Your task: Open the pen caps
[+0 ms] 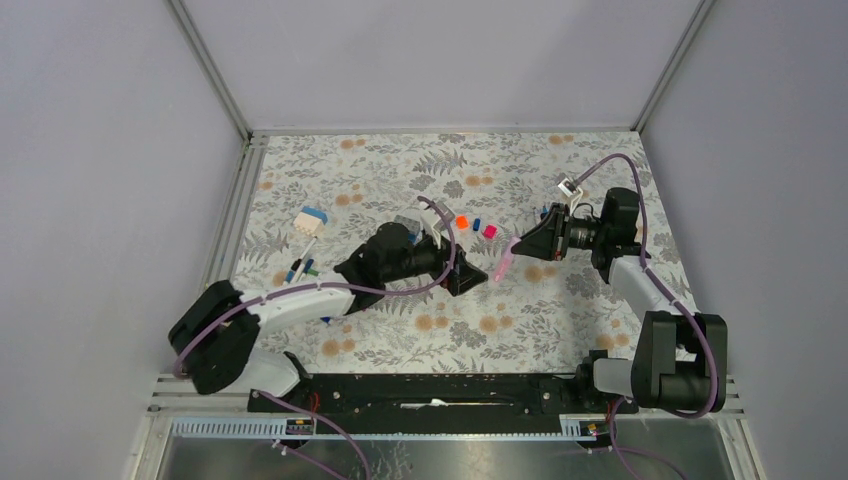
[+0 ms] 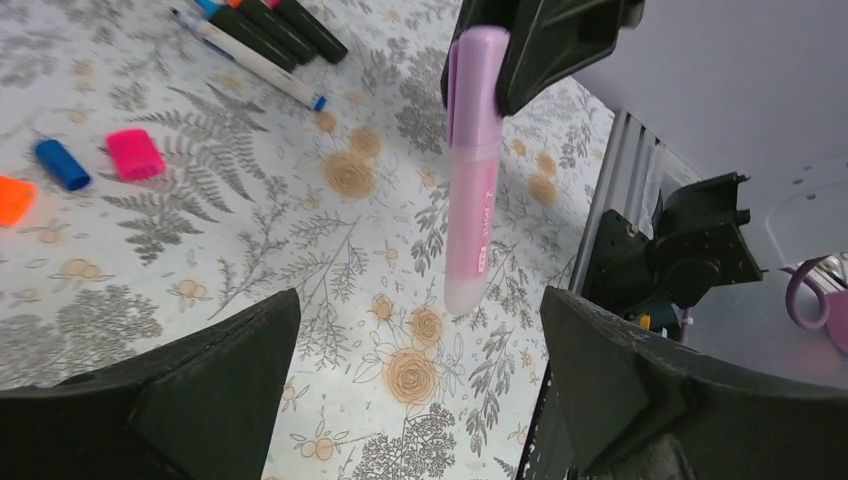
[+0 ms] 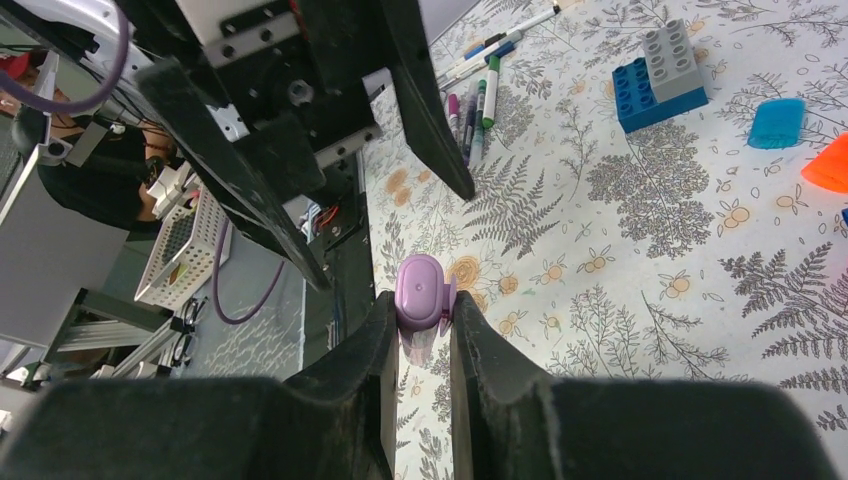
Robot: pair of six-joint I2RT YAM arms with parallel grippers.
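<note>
Pinched at its purple cap end (image 2: 475, 95), a pink highlighter (image 2: 472, 225) hangs upright over the table. My right gripper is shut on that end; its fingers (image 3: 375, 375) touch the cap from both sides. In the left wrist view the highlighter's pale lower tip points down, free of anything. My left gripper (image 1: 476, 285) stands open just left of the highlighter in the top view. Between its fingers there is only empty space, with the highlighter beyond them.
Loose orange (image 1: 462, 222), blue (image 1: 477, 225) and pink (image 1: 490, 232) caps lie behind the grippers. A white pen (image 2: 260, 65) and dark pens lie near the right gripper. Bricks (image 3: 660, 80) and several pens (image 3: 485, 95) are on the left side. The front middle is clear.
</note>
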